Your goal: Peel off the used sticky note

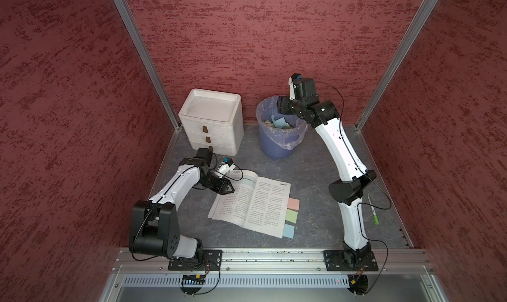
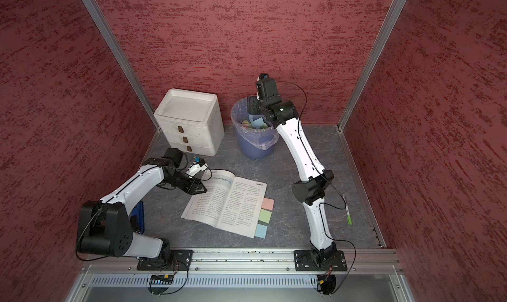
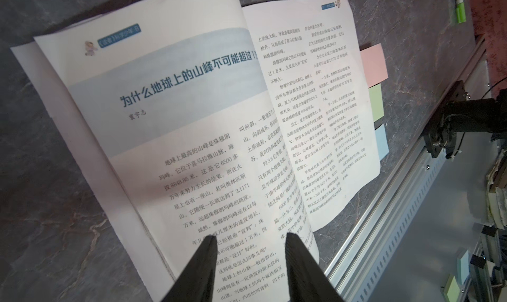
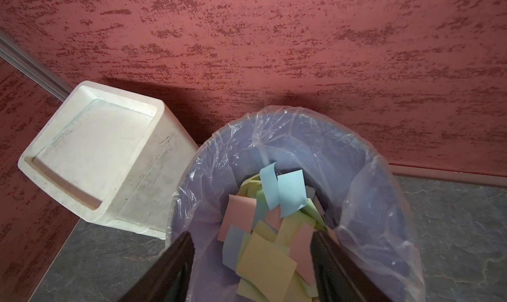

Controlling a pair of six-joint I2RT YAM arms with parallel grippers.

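An open book (image 1: 264, 207) lies on the table, with pink (image 1: 294, 203), green (image 1: 291, 215) and blue (image 1: 289, 231) sticky notes along its right edge. My left gripper hangs over the left page, fingers apart with no object seen between them. My right gripper is over the blue lined bin (image 1: 277, 148), which holds a pile of coloured notes (image 4: 264, 265). Its fingers are apart and blurred, with only the pile visible beyond them.
A white drawer box (image 1: 211, 123) stands back left of the bin. A green marker (image 1: 375, 212) lies at the right. Bare table surrounds the book.
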